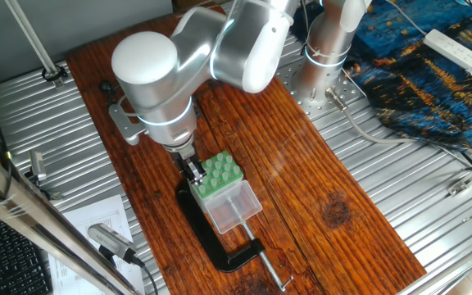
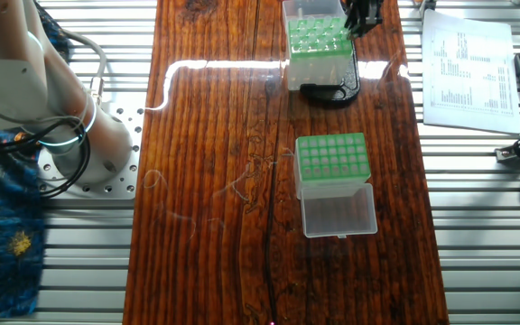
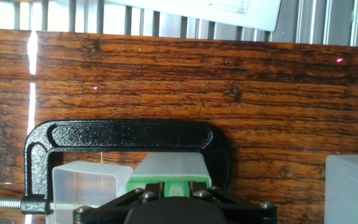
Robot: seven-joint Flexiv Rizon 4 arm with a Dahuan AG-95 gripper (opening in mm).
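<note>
In exterior view 1 my gripper [image 1: 195, 174] points down at the left edge of a green-topped tip box [image 1: 217, 174], which has several pale tips in rows. Its clear lid [image 1: 234, 205] hangs open toward the front. From the wrist, the gripper's fingers [image 3: 161, 189] stand apart above the box's green edge [image 3: 143, 182], with green showing in the gap and no object visible between them. Whether they touch the box cannot be made out. A second box [image 2: 332, 155] with an open lid [image 2: 339, 210] shows a green grid without visible tips.
A black C-clamp [image 1: 206, 238] lies around the tipped box, its screw [image 1: 269, 266] extending forward. Paper sheets [image 2: 470, 72] lie beyond the wooden board's edge. Bare wood [image 1: 301, 192] is free on the base side.
</note>
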